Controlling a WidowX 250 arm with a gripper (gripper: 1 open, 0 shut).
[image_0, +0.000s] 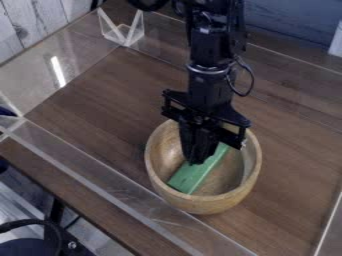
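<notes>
A wooden bowl (206, 200) sits on the table, lower centre. Inside it lies a green oblong object (189, 176), partly covered by the dark gripper (199, 156), which reaches down into the bowl from above. Its fingertips are over or at the green object; whether they are closed on it is unclear.
The wooden table (94, 110) is largely clear to the left and right of the bowl. A clear plastic strip runs along its left edge. A small clear plastic piece (120, 30) stands at the back left. A white wall is at top left.
</notes>
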